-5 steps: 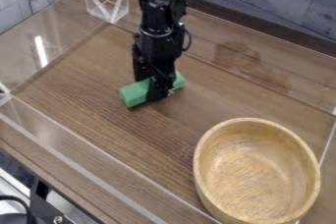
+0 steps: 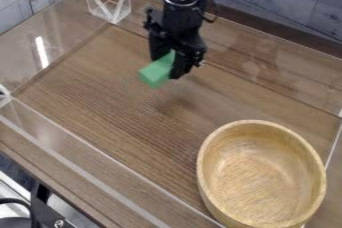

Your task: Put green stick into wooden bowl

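Observation:
My gripper (image 2: 163,60) is at the upper middle of the camera view, with the dark arm reaching down from the top. It is shut on the green stick (image 2: 158,72), whose near end sticks out below the fingers. The stick appears raised above the wooden table; part of it is hidden behind the gripper. At the lower right stands the wooden bowl (image 2: 211,178), round, pale and empty, well apart from the stick.
A clear plastic piece (image 2: 107,8) stands near the back left, and another clear piece (image 2: 6,96) is at the left edge. Black cables (image 2: 30,208) lie at the lower left. Bare tabletop (image 2: 114,132) separates gripper and bowl.
The green stick has risen with my gripper and shifted slightly back and to the right. It shows a smaller visible part than before. The bowl has stayed in place.

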